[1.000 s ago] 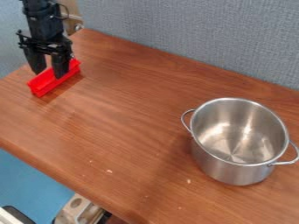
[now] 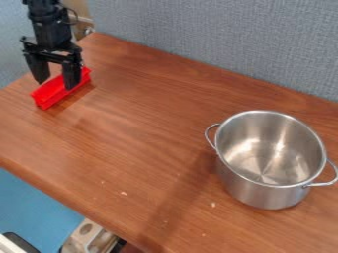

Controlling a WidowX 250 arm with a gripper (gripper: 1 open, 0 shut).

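Note:
My black gripper (image 2: 55,73) is at the top left of the camera view, low over a red rectangular block or tray (image 2: 51,97) on the wooden table (image 2: 145,148). Its two fingers stand apart at the red object; whether they touch or grip it I cannot tell.
A large steel pot (image 2: 270,183) with two side handles stands on the right of the table. The middle of the table is clear. A grey padded wall (image 2: 224,44) runs behind, and the table's edge lies at the lower left.
The gripper has shifted very slightly at the red object; otherwise nothing has visibly moved.

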